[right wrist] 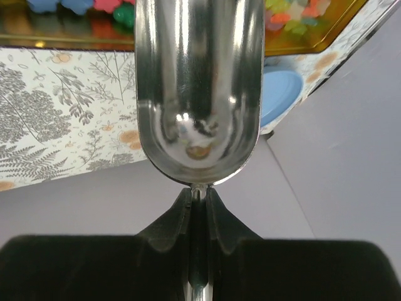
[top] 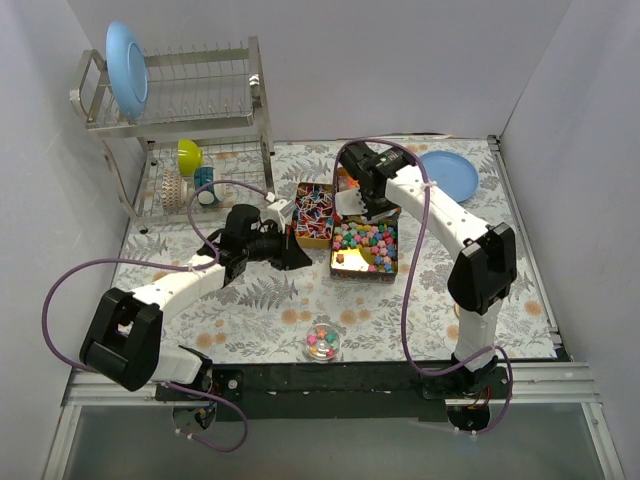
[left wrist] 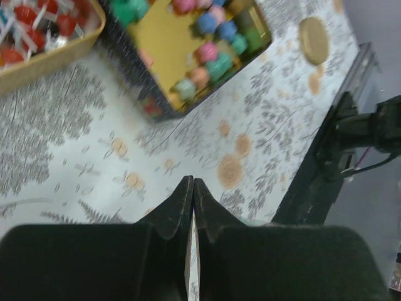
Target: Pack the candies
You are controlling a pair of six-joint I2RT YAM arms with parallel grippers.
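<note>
My right gripper is shut on the handle of a silver metal scoop [right wrist: 199,94], whose bowl looks empty. In the top view the scoop [top: 350,203] is over the border between the box of colourful round candies [top: 352,261] and the gummy candy box [top: 346,180] behind it, which the right arm partly covers. To the left stands a box of wrapped lollipops [top: 314,243]. Shut with nothing visible between its fingers, my left gripper is in front of the lollipop box. A clear bowl [top: 322,357] near the front edge contains several coloured candies.
A dish rack [top: 165,128] with cups and a blue plate occupies the back left. Another blue plate [top: 452,176] lies at the back right. Open tablecloth stretches across the front left and right.
</note>
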